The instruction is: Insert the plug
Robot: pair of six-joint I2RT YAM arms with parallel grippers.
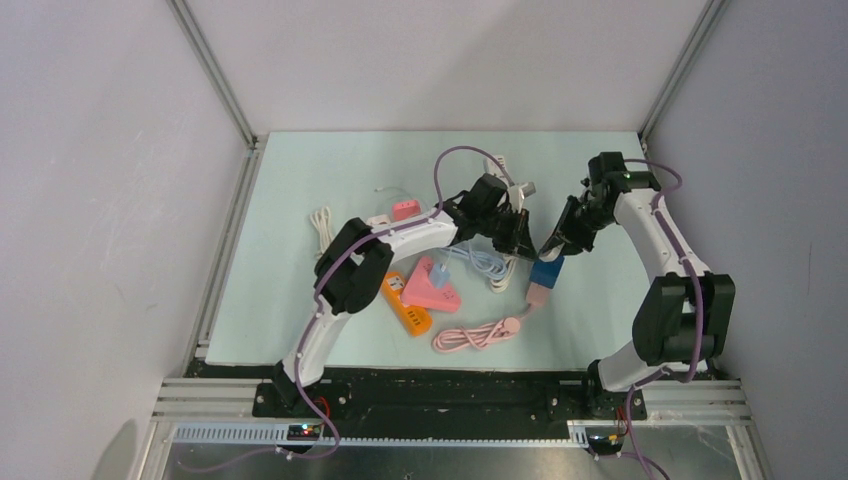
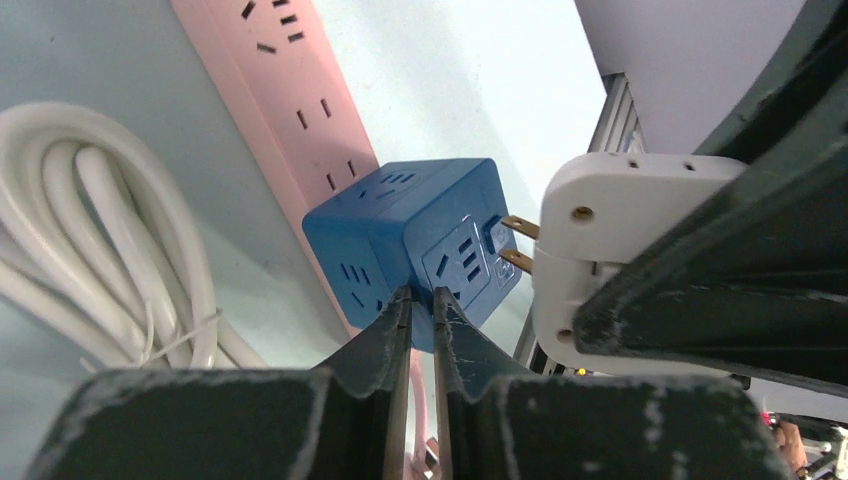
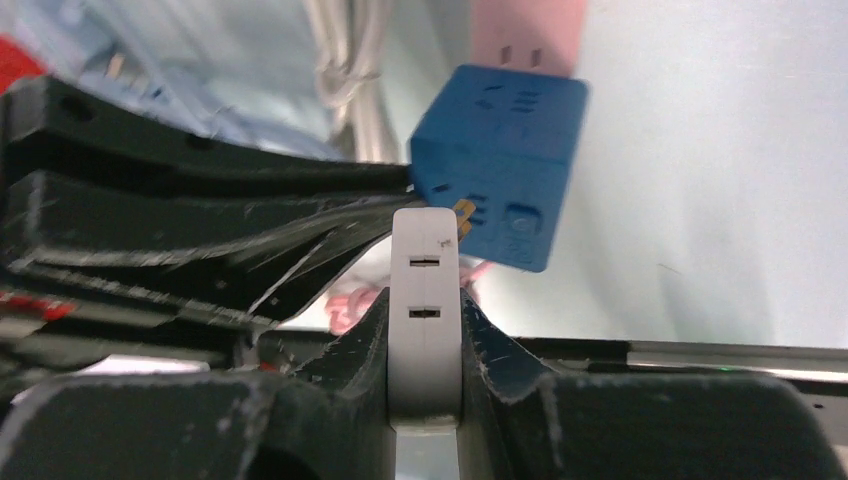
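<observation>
A blue cube-shaped socket block with slotted faces sits against the pink power strip. My right gripper is shut on a white plug, whose two brass prongs point at the block. In the left wrist view the prong tips overlap the block's slotted side; whether they enter any slot I cannot tell. My left gripper is shut, its fingertips close together at the block's near corner. Anything pinched between them does not show. From above, the arms partly cover the block and plug.
A coiled white cable lies beside the strip. Left of the block are a blue cable, a pink triangular socket and an orange strip. A coiled pink cord lies in front. The table's right side is free.
</observation>
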